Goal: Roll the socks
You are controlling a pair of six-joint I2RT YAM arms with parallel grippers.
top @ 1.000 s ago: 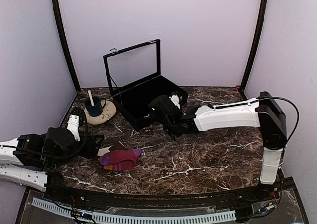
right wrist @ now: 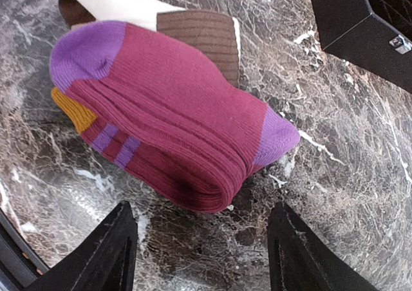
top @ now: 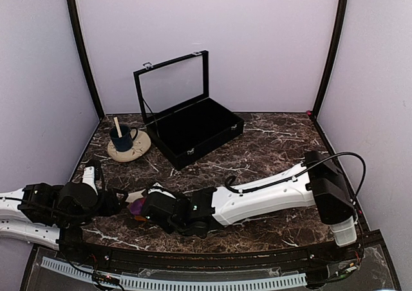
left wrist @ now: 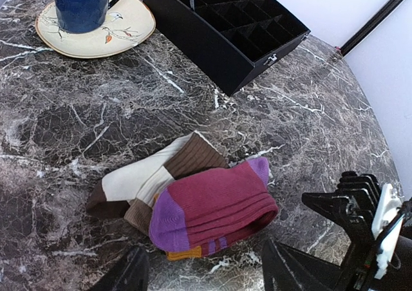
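A maroon sock with purple ends point(left wrist: 212, 201) lies folded on the marble table, its orange-edged cuff at the bottom in the left wrist view. Partly under it is a white and brown sock point(left wrist: 145, 175). In the top view the right arm covers most of both socks. My right gripper stands open just short of the maroon sock point(right wrist: 174, 104), with only bare table between its fingers. Left of the socks, my left gripper is open too, and nothing is between its fingers. The right gripper's dark fingers point(left wrist: 325, 204) show at the right of the left wrist view.
An open black box point(top: 199, 133) with compartments stands behind the socks. To its left a blue mug point(top: 122, 138) sits on a cream saucer point(top: 119, 154). Bare marble lies between the socks and the box, and at the right.
From in front of the box, my right arm has swung left and toward the front, and it now covers the socks in the top view. The left arm has shifted slightly.
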